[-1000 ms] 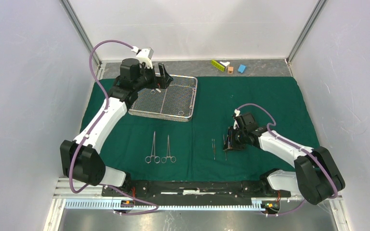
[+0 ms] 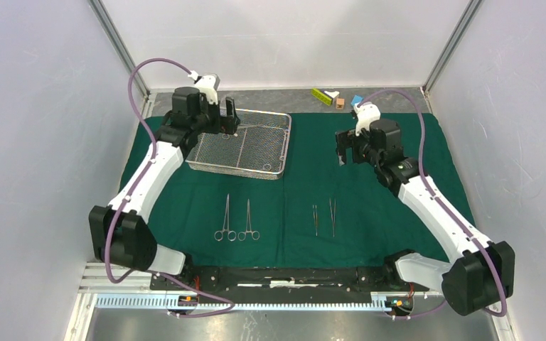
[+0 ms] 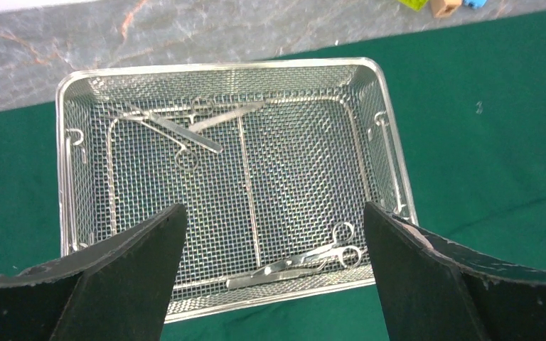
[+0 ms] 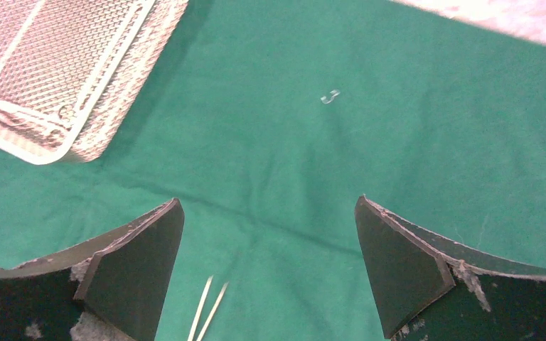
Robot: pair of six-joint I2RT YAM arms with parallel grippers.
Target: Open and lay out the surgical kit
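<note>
The wire mesh tray (image 2: 236, 170) stands on the green cloth at back left. Inside it, in the left wrist view, scissor-like instruments and flat handles (image 3: 185, 133) lie crossed at the far left, and more ringed instruments (image 3: 298, 261) lie along the near right side. My left gripper hovers over the tray, open and empty. Two ring-handled clamps (image 2: 226, 220) (image 2: 249, 224) lie on the cloth in front of the tray. To their right lie two thin tweezers-like pieces (image 2: 316, 220) (image 2: 333, 218). Above the cloth right of the tray, my right gripper is open with nothing between its fingers.
A small hook-shaped piece (image 4: 330, 96) lies alone on the cloth. Behind the cloth sit a yellow-green box (image 2: 322, 96), a wooden block (image 2: 340, 104) and a blue block (image 2: 356, 100). The cloth's right half is mostly bare.
My right gripper has risen and moved back, away from the thin instruments at the front, which stay on the cloth. The left gripper has shifted slightly left over the tray.
</note>
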